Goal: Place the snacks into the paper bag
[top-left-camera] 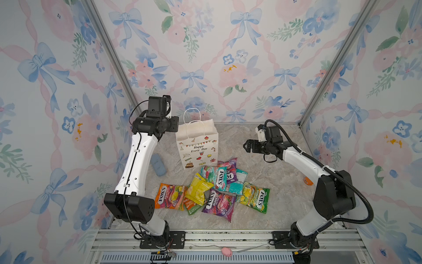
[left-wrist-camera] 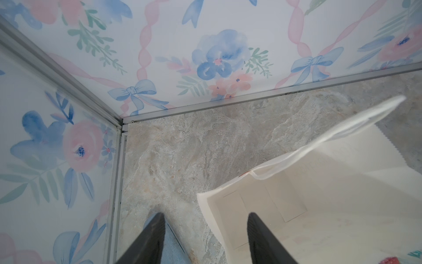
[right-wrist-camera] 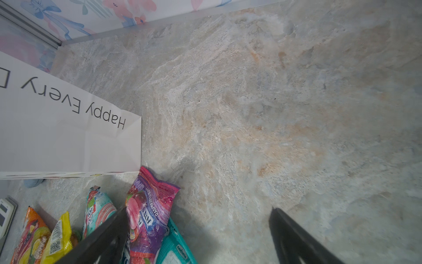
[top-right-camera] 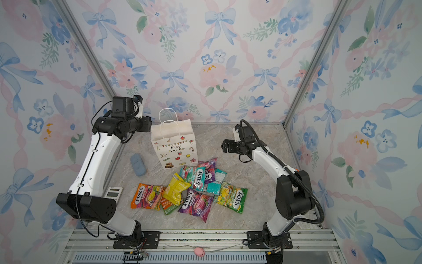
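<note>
The white paper bag (top-left-camera: 197, 151) stands upright with its mouth open and handles raised; in the left wrist view the visible part of its inside (left-wrist-camera: 281, 206) looks empty. Just left of its rim, my left gripper has its fingers apart and holds nothing. Bright snack packs lie in front of the bag: orange (top-left-camera: 170, 196), yellow (top-left-camera: 198, 189), teal (top-left-camera: 214, 176), a purple one (right-wrist-camera: 149, 213) by the bag's base, another purple (top-left-camera: 219, 205) and a green one (top-left-camera: 255, 198). To the right of the bag, my right gripper is open and empty over bare tabletop.
A blue-grey case (top-right-camera: 138, 165) lies left of the bag, and a white calculator (top-right-camera: 113, 193) sits near the left arm's base. The tabletop (right-wrist-camera: 263, 132) right of the bag is clear. Patterned walls close in the back and sides.
</note>
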